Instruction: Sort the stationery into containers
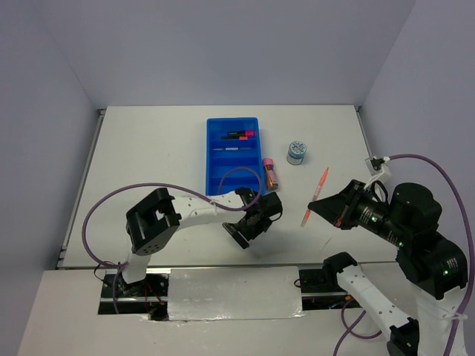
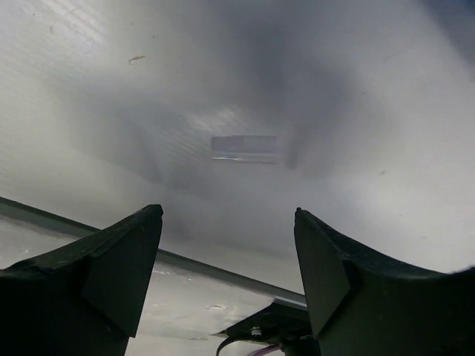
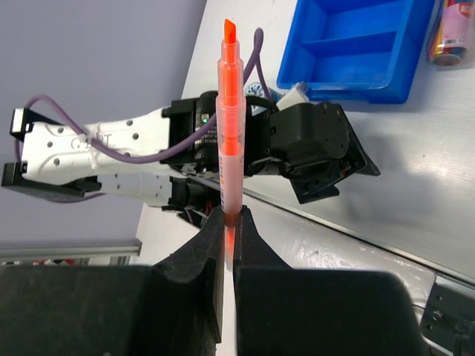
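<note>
My right gripper is shut on an orange highlighter-like pen [image 3: 231, 137], which stands upright from the fingertips in the right wrist view. From above, this pen [image 1: 320, 185] tilts over the right side of the table. My left gripper is open, its fingers well apart with nothing between them. A small clear piece [image 2: 244, 149], perhaps a cap or eraser, lies on the white table beyond those fingertips; the left arm hides it from above. The blue divided tray [image 1: 208, 152] holds a black-and-pink marker [image 1: 239, 134], a red-and-black item and a thin silvery pen [image 1: 232, 149].
A pink-topped bottle [image 1: 270, 173] lies beside the tray's right side. Farther right is a blue-and-white tin [image 1: 296, 153]. Another tin [image 3: 257, 93] is partly hidden behind the left arm. The table's left side is clear.
</note>
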